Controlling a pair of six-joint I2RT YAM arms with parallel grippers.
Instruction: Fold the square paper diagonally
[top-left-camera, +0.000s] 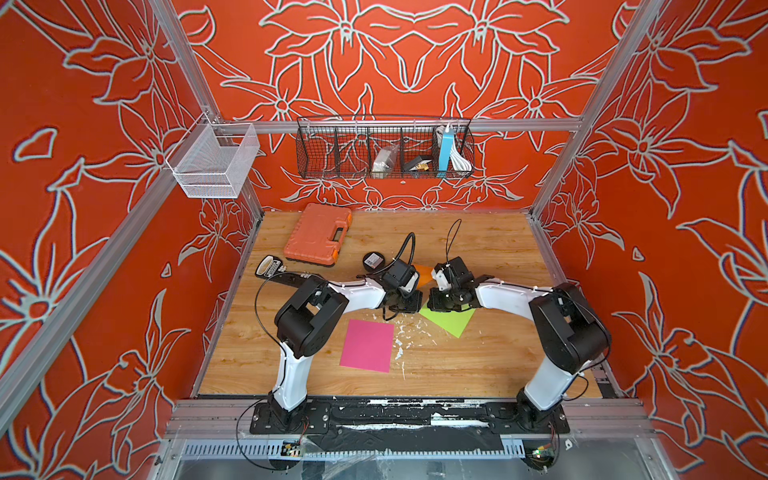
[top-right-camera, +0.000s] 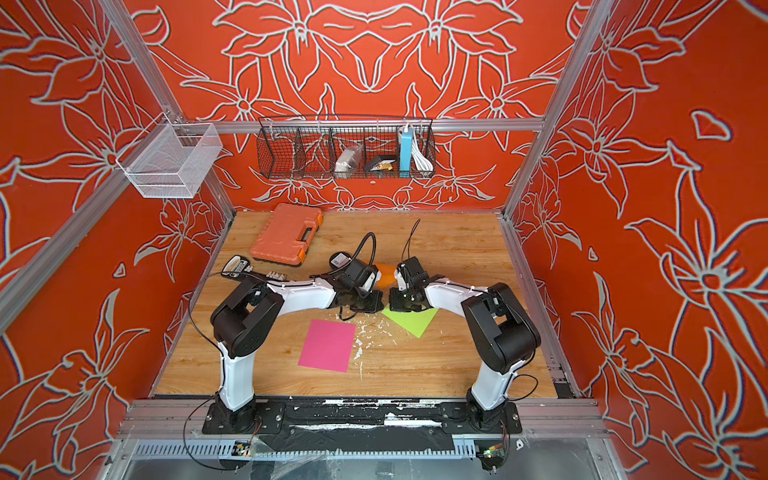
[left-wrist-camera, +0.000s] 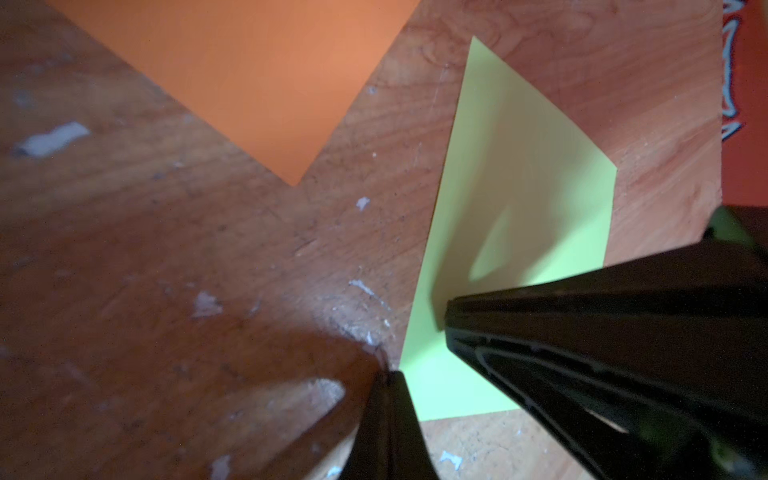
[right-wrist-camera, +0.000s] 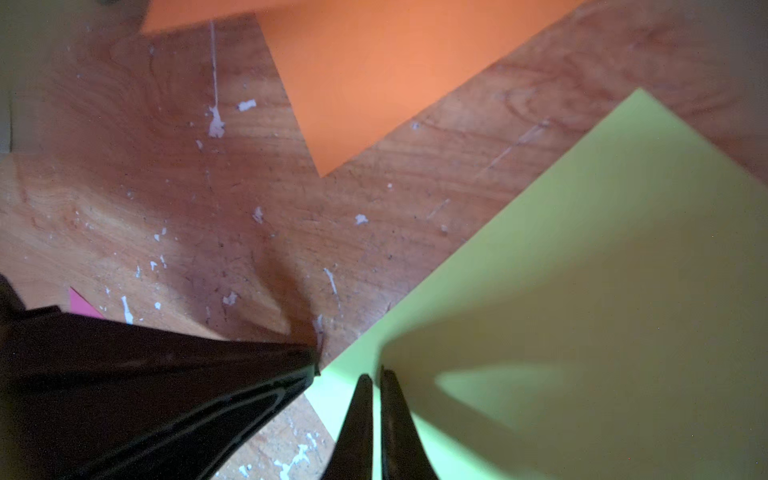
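Note:
The green square paper (top-left-camera: 453, 321) is spread open on the table, partly covered by my right gripper. Its far corner (right-wrist-camera: 640, 96) shows in the right wrist view. My left gripper is shut, its tip right beside the paper's left corner; whether it presses on that corner I cannot tell. My right gripper is low over the paper near the same corner. Only a thin gap parts its fingers (right-wrist-camera: 396, 432), with green showing through, and whether paper is held there is unclear. Both arms nearly meet at mid-table.
A pink paper (top-left-camera: 367, 345) lies front left. Orange paper (left-wrist-camera: 264, 72) lies just behind the green one. An orange case (top-left-camera: 317, 233) and a round black item (top-left-camera: 373, 260) stand farther back. White scraps dot the table; the front right is clear.

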